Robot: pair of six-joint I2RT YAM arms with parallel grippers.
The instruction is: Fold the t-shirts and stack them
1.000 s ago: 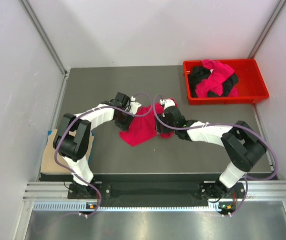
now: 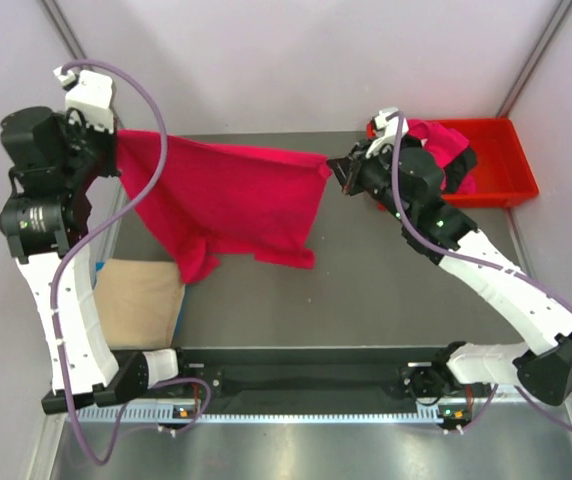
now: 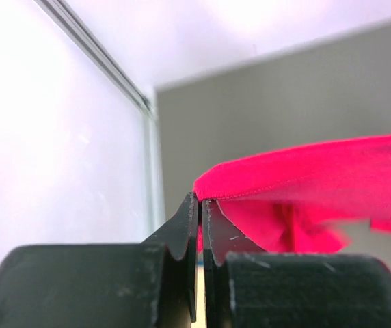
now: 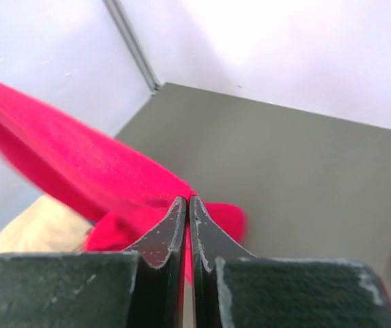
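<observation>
A bright pink-red t-shirt (image 2: 241, 195) hangs stretched between both grippers, lifted over the table, its lower edge drooping unevenly. At its upper left corner my left gripper (image 2: 116, 150) is shut on the cloth; in the left wrist view the fabric (image 3: 305, 171) runs off to the right from the closed fingertips. My right gripper (image 2: 334, 172) is shut on the other upper corner, and the right wrist view shows the shirt (image 4: 79, 143) leading away to the upper left. Whether the lower part touches the table cannot be told.
A red bin (image 2: 506, 160) with pink and black garments stands at the back right, partly behind the right arm. A tan board-like item (image 2: 138, 300) lies at the front left. Grey table (image 2: 376, 290) is bare at the centre front and right.
The shirt lay bunched on the table; now it is raised and spread wide. My left gripper has swung far left and up, while the right has risen a lot too.
</observation>
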